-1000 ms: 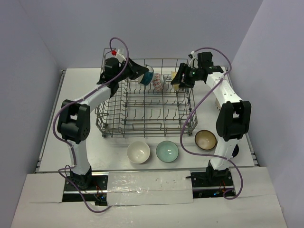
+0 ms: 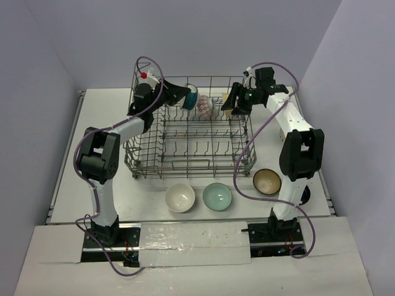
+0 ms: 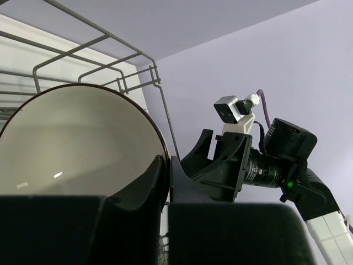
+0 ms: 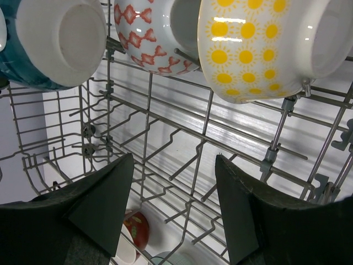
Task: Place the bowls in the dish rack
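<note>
The wire dish rack [image 2: 188,161] stands in the middle of the table. At its back left, my left gripper is shut on the rim of a teal bowl [image 2: 190,98], whose cream inside fills much of the left wrist view. This bowl is tilted on its side. To its right, a white bowl with red pattern [image 4: 135,38] and a white bowl with yellow suns [image 4: 242,52] lean on edge among the tines. My right gripper is open over the rack's back right, with nothing between its fingers.
In front of the rack sit a cream bowl [image 2: 179,197], a green bowl [image 2: 217,197] and a brown-rimmed bowl [image 2: 267,182]. A dark object [image 2: 305,195] is partly hidden by the right arm. The rack's middle and front rows look empty.
My left arm has shifted slightly, its wrist dropping a little toward the front left, with the teal bowl still in its grip. The right arm has barely moved.
</note>
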